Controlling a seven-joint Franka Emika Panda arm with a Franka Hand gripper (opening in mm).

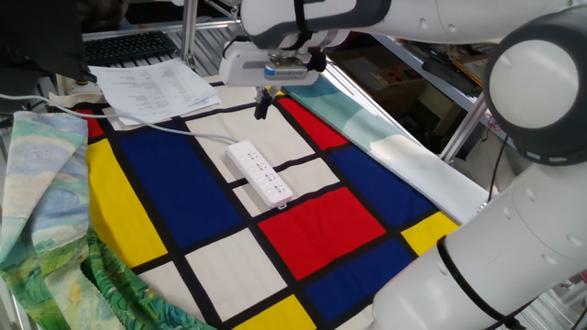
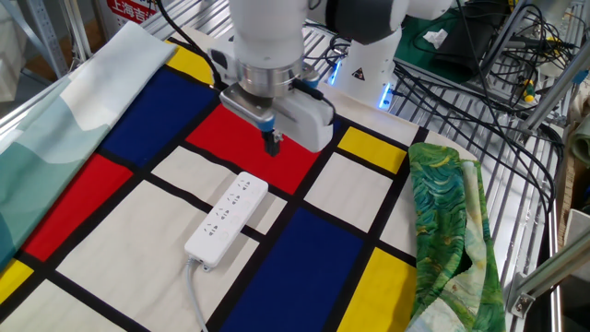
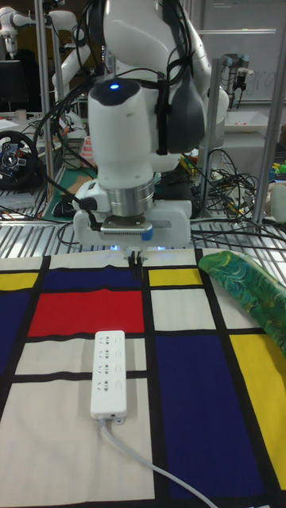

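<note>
A white power strip [image 1: 259, 174] lies flat on the patterned cloth [image 1: 220, 270], with its grey cord running off from one end. In exterior view 2 the same strip [image 2: 227, 219] rests slantwise over white panels and a black line. My gripper [image 2: 272, 143] hangs above the cloth, clear of the strip. Its dark fingers [image 3: 136, 269] are close together, and nothing shows between them. In exterior view 1 the gripper [image 1: 262, 104] appears past the cord end of the strip.
Printed papers [image 1: 156, 90] lie at one edge of the cloth. A green swirl-patterned fabric [image 2: 447, 217] is bunched along one side, and a pale green-and-white sheet [image 2: 69, 124] covers the opposite side. Around the strip the cloth is clear.
</note>
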